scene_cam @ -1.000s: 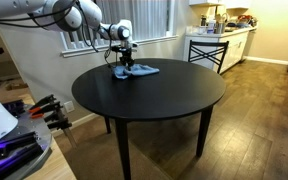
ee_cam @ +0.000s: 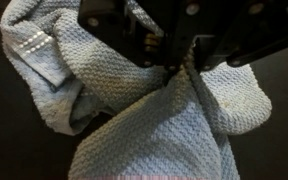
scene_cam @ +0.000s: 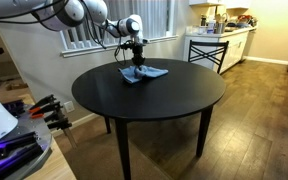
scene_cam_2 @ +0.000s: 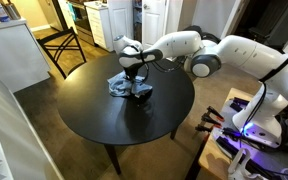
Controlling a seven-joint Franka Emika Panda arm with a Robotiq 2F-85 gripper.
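A light blue knitted cloth point(scene_cam: 144, 72) lies crumpled on the black oval table point(scene_cam: 149, 98), toward its far side in exterior view 1. My gripper is shut on the cloth, pinching a gathered fold that rises between its fingers. In the wrist view the cloth point(ee_cam: 149, 135) spreads below and left of the pinch, with a white stitched band point(ee_cam: 29, 45) at upper left. Exterior view 2 has the gripper point(scene_cam_2: 134, 90) low over the cloth point(scene_cam_2: 124, 85). The fingertips themselves are mostly hidden by folds and shadow.
Bare tabletop point(scene_cam_2: 89, 115) surrounds the cloth on the near side. A black chair point(scene_cam: 207, 52) stands behind the table, and a kitchen counter point(scene_cam: 224, 48) is farther back. The robot base point(scene_cam_2: 256, 125) is at the right in exterior view 2.
In exterior view 1 my gripper has moved to the right and toward the near side over the last second. The cloth has shifted the same way and bunched up.
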